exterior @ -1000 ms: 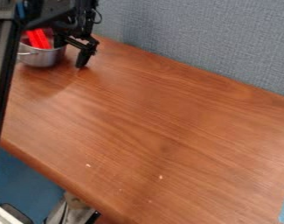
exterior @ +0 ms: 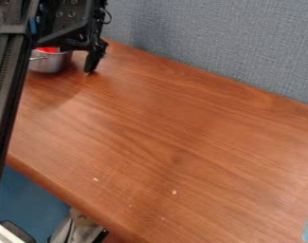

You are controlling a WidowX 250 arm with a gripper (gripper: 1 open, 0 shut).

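Observation:
My black gripper (exterior: 88, 59) is at the upper left, with its fingers pointing down just beside a metal pot (exterior: 48, 61) at the back left of the wooden table. A bit of a red object (exterior: 47, 49) shows in the pot, largely hidden behind the arm. The gripper looks open, though its fingers are small and dark in this view; I see nothing held between them.
A grey fabric partition (exterior: 220, 47) runs along the table's back edge. Most of the tabletop to the right and front is clear. The front left edge drops to a blue floor.
The arm has shifted slightly and now hides more of the red object in the pot. The gripper stays beside the pot.

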